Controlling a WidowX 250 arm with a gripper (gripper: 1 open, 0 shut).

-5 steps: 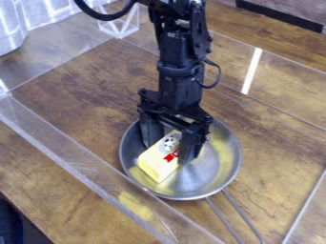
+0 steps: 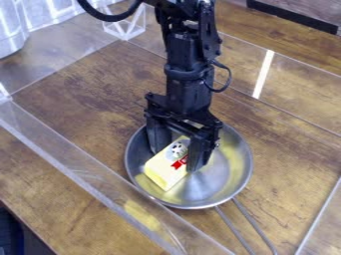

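A pale yellow block with white, black and red markings lies in a round metal pan, whose handle runs toward the lower right. My black gripper is down inside the pan, over the upper end of the block. Its fingertips are dark and stand apart, with the block showing between them.
Wooden counter surrounds the pan, with free room at left and right. A clear plastic strip or edge runs diagonally along the lower left. A translucent object stands at the top left.
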